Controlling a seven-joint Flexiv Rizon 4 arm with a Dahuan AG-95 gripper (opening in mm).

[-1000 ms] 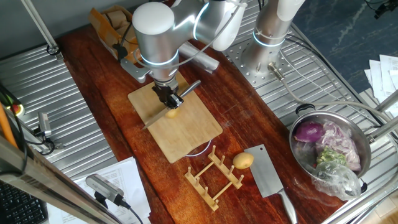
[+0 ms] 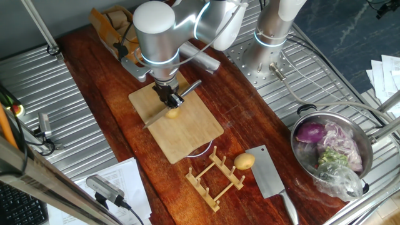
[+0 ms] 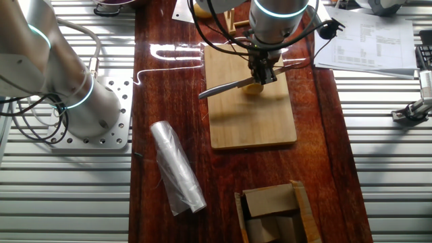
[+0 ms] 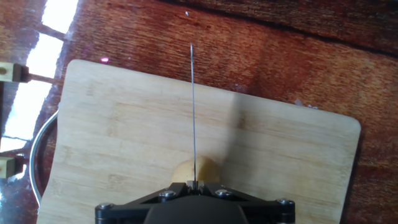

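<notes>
My gripper (image 2: 177,102) is shut on a knife and stands low over the wooden cutting board (image 2: 194,134). Edge-on in the wrist view, the knife's blade (image 4: 193,112) is a thin line running away from the fingers. Its grey handle (image 2: 190,88) sticks out to one side of the gripper in exterior view 1. Directly under the blade on the board sits a yellow potato (image 4: 200,169), partly hidden by the gripper. Whether the edge has entered the potato cannot be made out.
A second potato (image 2: 244,161) lies between a wooden peg rack (image 2: 214,180) and a cleaver (image 2: 265,172). A steel pot (image 2: 367,150) with vegetables stands at the right. Near the board are a clear plastic roll (image 3: 177,165) and an open cardboard box (image 3: 270,200).
</notes>
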